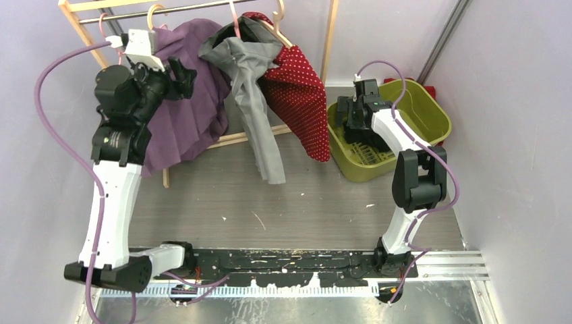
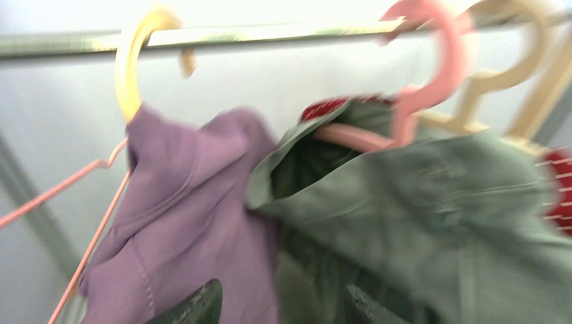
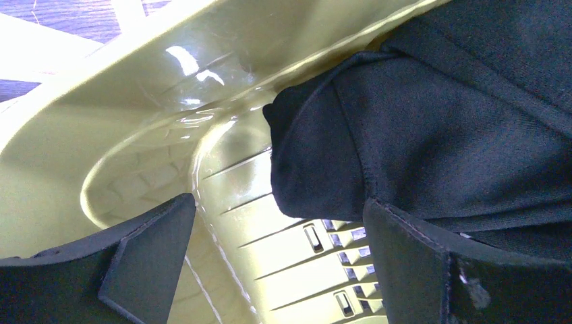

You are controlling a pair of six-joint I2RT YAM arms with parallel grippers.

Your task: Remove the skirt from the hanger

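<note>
Several garments hang on the rack: a purple cloth (image 1: 195, 101) at the left, a grey garment (image 1: 246, 74) in the middle, and a red dotted one (image 1: 300, 101) at the right. Above the purple cloth, my left gripper (image 1: 181, 79) stands open with nothing held. In the left wrist view, the purple cloth (image 2: 195, 182) hangs from a yellow hanger (image 2: 129, 74), and the grey garment (image 2: 405, 202) from a pink hanger (image 2: 432, 81). My right gripper is open inside the green basket (image 1: 364, 172), beside a black cloth (image 3: 432, 135) lying on its floor.
The hangers hang from a metal rod (image 1: 189, 7) on a wooden rack (image 1: 328, 40). A bare pink hanger (image 2: 64, 189) is left of the purple cloth. The floor (image 1: 303, 209) before the rack is clear. Walls stand close on both sides.
</note>
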